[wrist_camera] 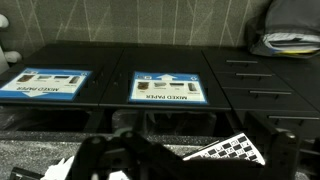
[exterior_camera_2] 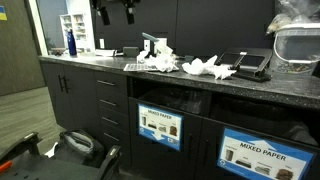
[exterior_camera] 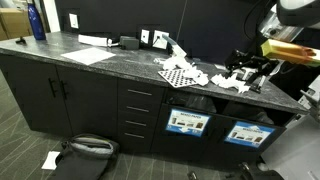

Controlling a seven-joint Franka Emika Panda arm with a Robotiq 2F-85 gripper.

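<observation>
At the right of exterior view 1, my gripper (exterior_camera: 238, 72) hangs above the counter, its fingers standing open. Dark fingers reach in from the bottom of the wrist view, and no held object shows between them. White crumpled paper (exterior_camera_2: 207, 67) is heaped on the counter, below the gripper (exterior_camera_2: 116, 13) in exterior view 2. The checkered board (exterior_camera: 183, 76) lies beside the paper; part of that board (wrist_camera: 228, 149) also shows low in the wrist view. Two open compartments below the counter carry "MIXED PAPER" signs (exterior_camera_2: 160, 123).
A black tray-like device (exterior_camera_2: 243, 63) and a clear container (exterior_camera_2: 295, 45) stand at the counter's right. A blue bottle (exterior_camera: 36, 22) is at the far left. Flat white sheets (exterior_camera: 89, 56) lie on the left part. A dark bag (exterior_camera: 86, 158) rests on the floor.
</observation>
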